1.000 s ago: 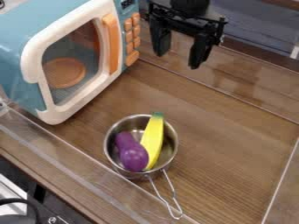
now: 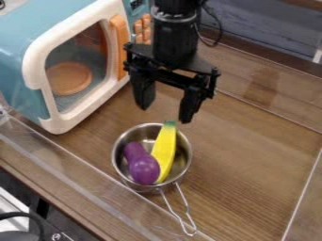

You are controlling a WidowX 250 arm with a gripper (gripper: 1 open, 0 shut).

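Note:
My gripper (image 2: 165, 103) hangs open above a metal pot (image 2: 126, 165), nothing between its black fingers. In the pot lie a yellow banana-like toy (image 2: 165, 143) and a purple eggplant-like toy (image 2: 145, 169). The pot's wire handle reaches toward the lower right.
A blue-and-white toy microwave (image 2: 51, 94) stands at the left with its window side facing right, a round orange plate inside. The wooden table (image 2: 251, 160) is clear on the right. A dark wall runs along the back.
My gripper has moved down the view, from the back of the table to just above the pot. The pot and toys are unchanged.

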